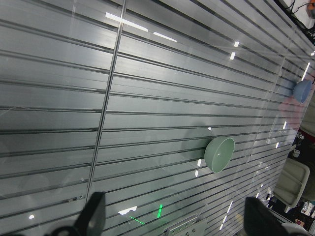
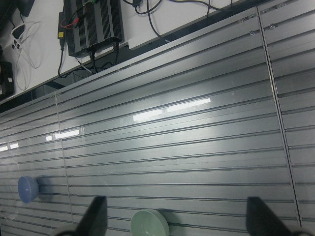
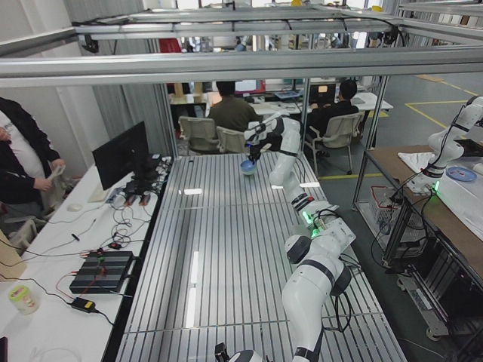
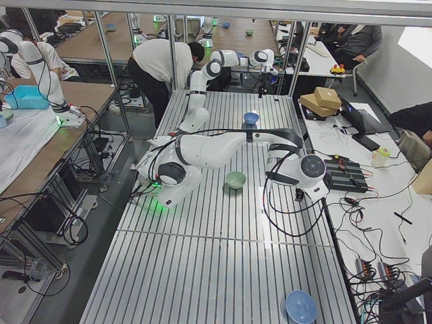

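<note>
A green bowl (image 4: 235,179) sits mid-table, also seen in the left wrist view (image 1: 219,155) and right wrist view (image 2: 149,223). Blue bowls rest near (image 4: 300,307) and far (image 4: 250,117) in the camera right view. The left wrist view shows my left gripper open and empty above the slatted table; the right wrist view shows my right gripper open and empty too, a blue bowl (image 2: 28,189) lying beyond. In the camera left view, a blue bowl (image 3: 248,167) is at the far arm's gripper; whether it is gripped I cannot tell.
The slatted table (image 3: 204,264) has broad clear areas. A side desk (image 3: 45,324) carries a monitor, cables and black boxes along one edge. A person (image 4: 152,81) bends beside the frame, and metal beams run overhead.
</note>
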